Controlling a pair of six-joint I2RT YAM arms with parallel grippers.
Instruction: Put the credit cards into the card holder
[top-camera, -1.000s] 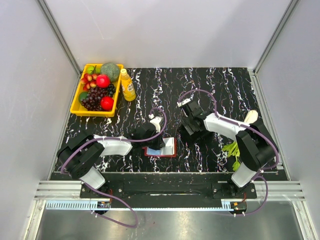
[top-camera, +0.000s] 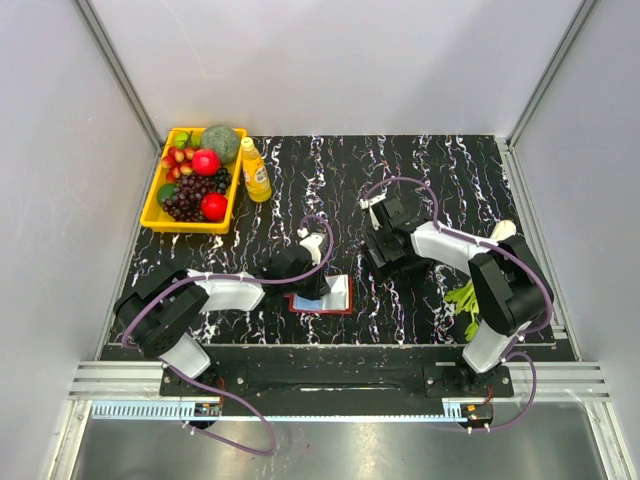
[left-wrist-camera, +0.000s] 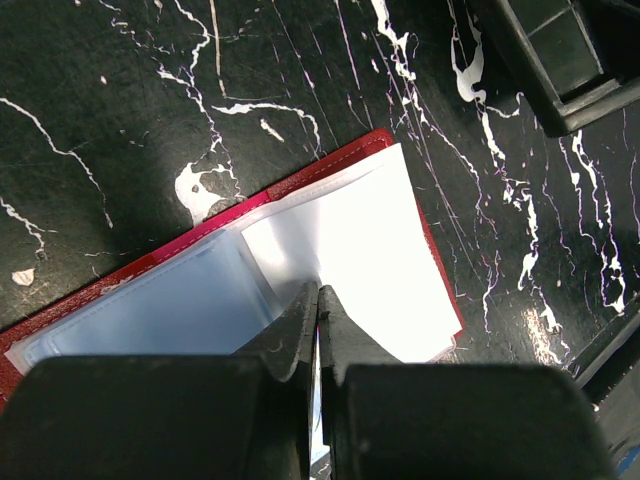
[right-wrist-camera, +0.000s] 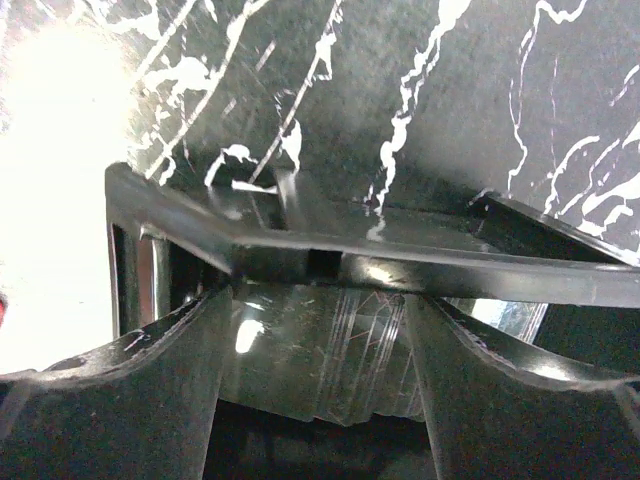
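The red card holder (left-wrist-camera: 290, 185) lies open, showing white and pale blue sleeves, with my left gripper shut over it, fingertips on the sleeves. To its right is a black tray, which in the right wrist view has a dark rim (right-wrist-camera: 450, 275) and clear, glossy contents (right-wrist-camera: 290, 350), probably cards or cases, hard to tell apart. My right gripper is part open at the tray, its fingertips by those contents; whether anything is between them is unclear.
A yellow basket of fruit (top-camera: 158, 218) and an orange bottle (top-camera: 256, 175) stand at the back left. A green leafy vegetable (top-camera: 462, 300) lies at the right. The back middle of the table is clear.
My right gripper and arm have shifted slightly to the right at the tray. The left arm has not visibly moved.
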